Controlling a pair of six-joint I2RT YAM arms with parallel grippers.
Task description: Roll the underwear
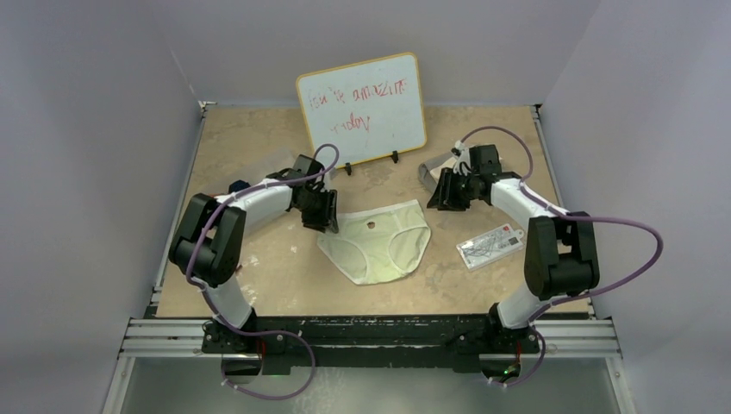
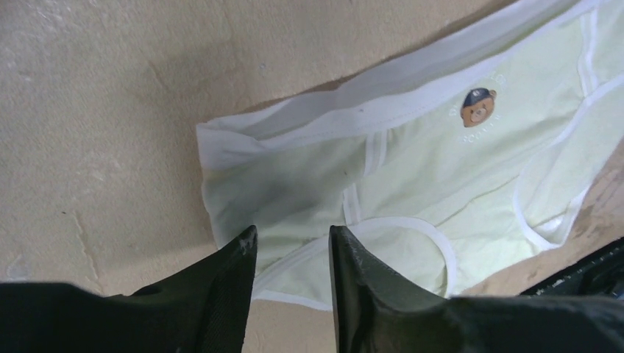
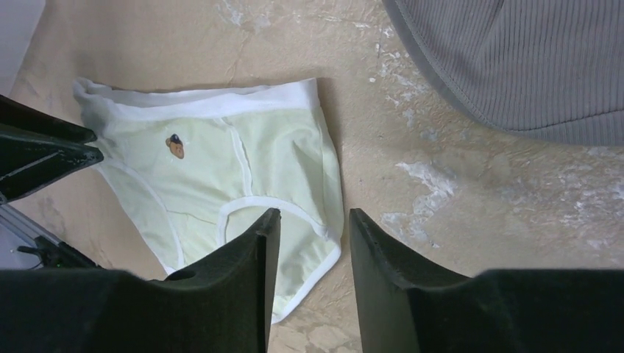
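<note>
Pale cream underwear [image 1: 375, 250] with white waistband and a small bear print [image 2: 477, 107] lies flat on the table. My left gripper [image 1: 326, 222] hangs over its upper left corner; in the left wrist view its fingers stand apart over the fabric. My right gripper [image 1: 446, 200] is in the air right of the upper right corner; in the right wrist view its fingers are apart, with nothing seen held between them.
A whiteboard [image 1: 360, 108] stands at the back. A grey cloth [image 3: 515, 66] lies behind my right gripper, and a flat card-like item [image 1: 490, 247] lies to the right. Table space around the front is clear.
</note>
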